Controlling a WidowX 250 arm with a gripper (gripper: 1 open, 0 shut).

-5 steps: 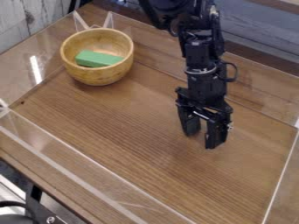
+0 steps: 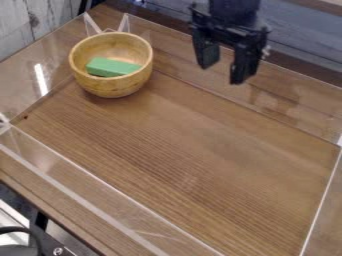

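Note:
A yellow round bowl point(image 2: 111, 55) holds a green block point(image 2: 118, 66) at the upper left of the wooden tray. The black robot gripper point(image 2: 227, 62) is over the back right of the tray. Its fingers point down and stand apart, with nothing visible between them.
The tray's wooden floor point(image 2: 181, 170) is clear across the middle, front and right. The tray's walls border it at the back and sides. Black cable or hardware lies outside at the lower left.
The gripper has moved from the middle of the tray up and toward the back. The bowl and green block look unmoved.

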